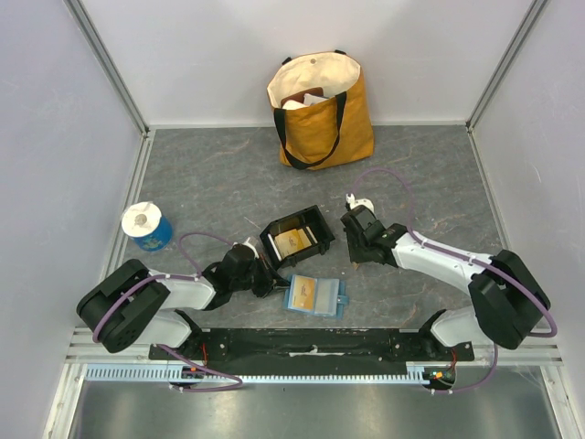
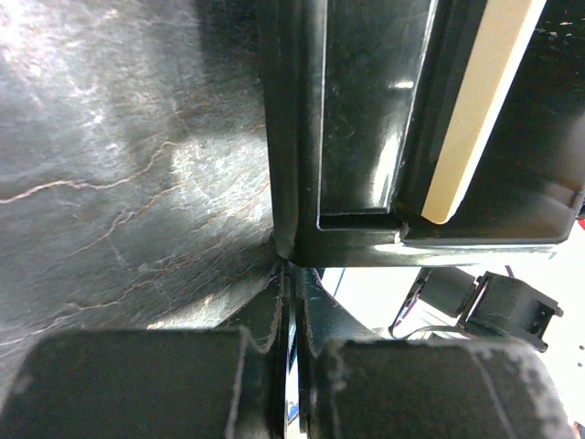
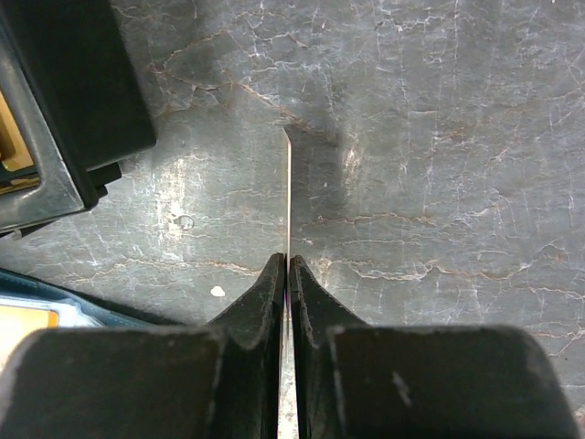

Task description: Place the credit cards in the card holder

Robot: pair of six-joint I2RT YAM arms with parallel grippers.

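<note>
The open card holder [image 1: 316, 296], blue-edged with clear pockets, lies flat at the front middle. A tan card shows in its left pocket. My left gripper [image 1: 280, 286] is shut on the holder's left edge; in the left wrist view a blue strip shows between the fingers. My right gripper is shut on a thin card [image 3: 289, 197], seen edge-on and pointing away from the fingertips. This gripper is right of the holder, above bare table. Behind the holder stands a black box [image 1: 317, 218] with tan cards [image 1: 292, 241] inside.
The black box's corner is very close to my left fingertips. A yellow bag [image 1: 324, 133] stands at the back wall, and a blue-wrapped roll [image 1: 154, 233] at the left. Grey table is clear to the right and behind the box.
</note>
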